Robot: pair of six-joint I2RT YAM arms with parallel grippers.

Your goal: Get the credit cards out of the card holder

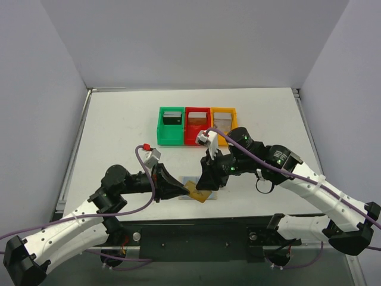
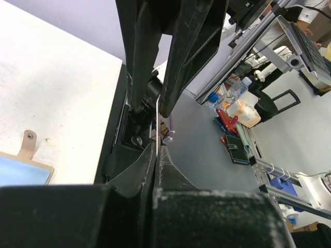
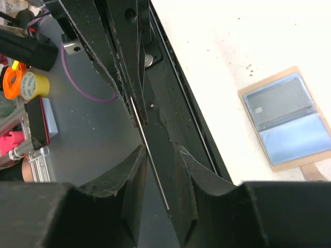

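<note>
A gold card (image 1: 198,192) is pinched by my left gripper, which is shut on it; both wrist views show the card (image 3: 151,157) nearly edge-on as a thin pale line. My right gripper stands part open, its fingers on either side of the card without clamping it. In the left wrist view the card lies close to one right fingertip (image 2: 165,108); contact cannot be told. The tan card holder (image 3: 273,164) with blue and clear windows lies on the table, partly covered by the grippers and card in the top view.
Behind the grippers stand a green bin (image 1: 171,138), a red bin (image 1: 197,132) and a yellow bin (image 1: 234,122), all with contents. White table (image 1: 119,125) is bare to the left and right of the bins. The table's front edge is just below the grippers.
</note>
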